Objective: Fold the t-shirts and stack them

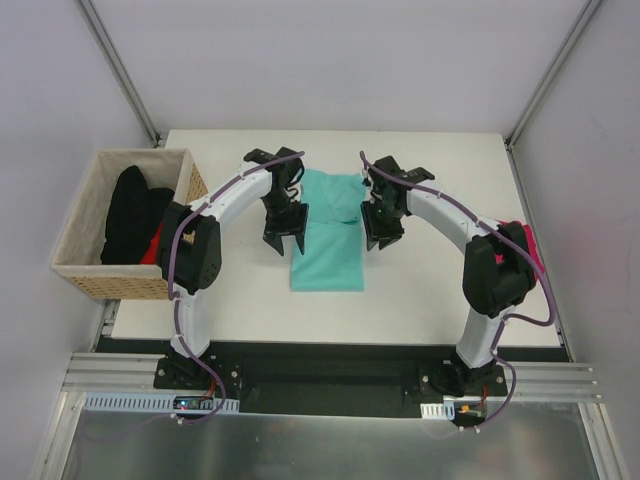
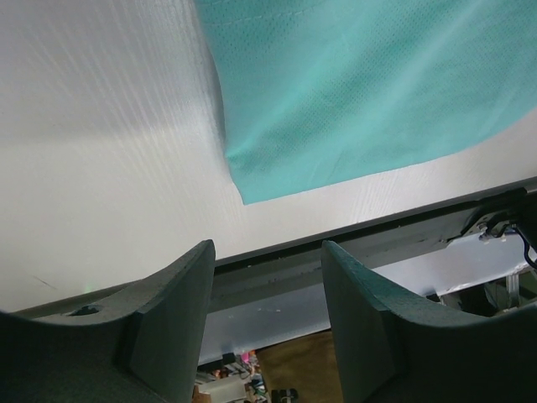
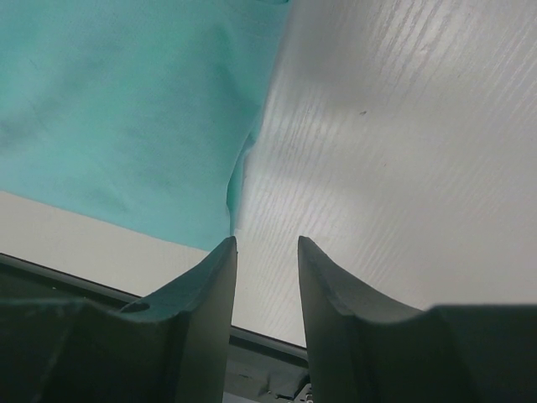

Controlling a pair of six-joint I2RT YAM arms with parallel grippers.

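A turquoise t-shirt [image 1: 328, 262] lies in the middle of the white table, its sides folded in to a narrow strip. Its upper part [image 1: 333, 197] is partly hidden by the grippers. Over its left edge my left gripper [image 1: 288, 250] stands open, and in the left wrist view the shirt's lower corner [image 2: 246, 189] shows beyond the fingers with nothing between them. At the right edge my right gripper [image 1: 383, 245] is part open and empty. The right wrist view shows the shirt's lower right corner [image 3: 220, 239] close by the left fingertip.
A wicker basket [image 1: 75, 235] at the left holds black and red cloth [image 1: 130, 215]. Red cloth [image 1: 532, 250] lies at the table's right edge, partly behind the right arm. The table's front strip [image 1: 330, 320] is clear.
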